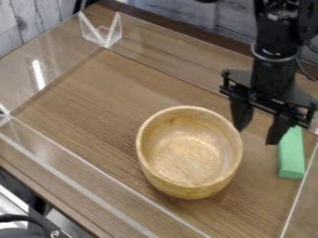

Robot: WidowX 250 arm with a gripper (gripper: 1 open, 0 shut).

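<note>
My black gripper (271,110) hangs over the right side of the wooden table, open, with its fingers pointing down between a beige bowl and a green block. The bowl (189,153) sits in the lower middle of the view. The green block (292,156) lies at the right edge of the table, just below and to the right of the gripper, partly behind its right finger or close beside it; whether they touch I cannot tell.
A clear plastic piece (102,28) stands at the upper left. The left and upper middle of the table (74,112) are otherwise bare. Pale grey floor shows past the table's edges.
</note>
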